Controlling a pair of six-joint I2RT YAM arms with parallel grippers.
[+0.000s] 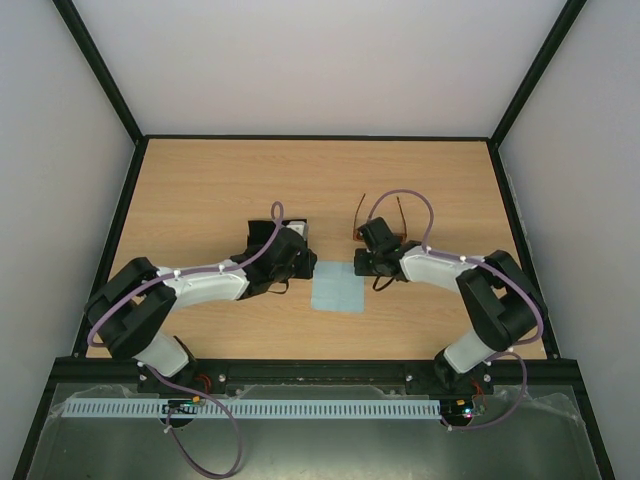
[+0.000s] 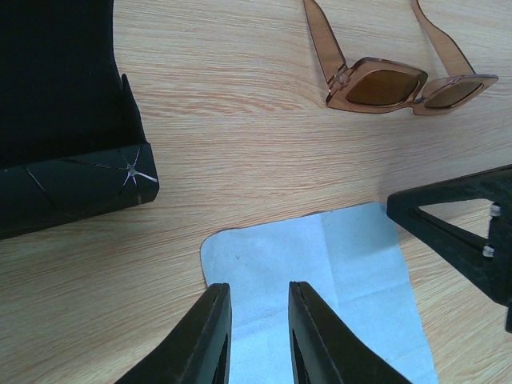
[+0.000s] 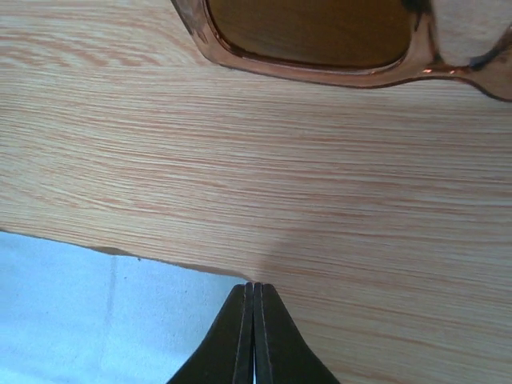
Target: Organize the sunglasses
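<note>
Brown sunglasses [image 2: 388, 86] rest on the table with their arms unfolded, just beyond the cloth. The light blue cloth [image 2: 308, 280] lies flat between my two arms. Over the cloth's left part, my left gripper is part open, and only cloth shows below the gap. At the cloth's far right corner is my right gripper, its fingertips together and nothing visible between them; whether they touch the cloth, I cannot tell. A black open case [image 2: 80, 180] stands left of the cloth, partly hidden by the left arm in the top view.
Bare wooden table [image 1: 250, 175] stretches behind the case and the sunglasses. Both grippers are close together, on either side of the cloth [image 1: 338, 290]. My right arm [image 1: 435, 268] covers part of the sunglasses [image 1: 358, 232] from above.
</note>
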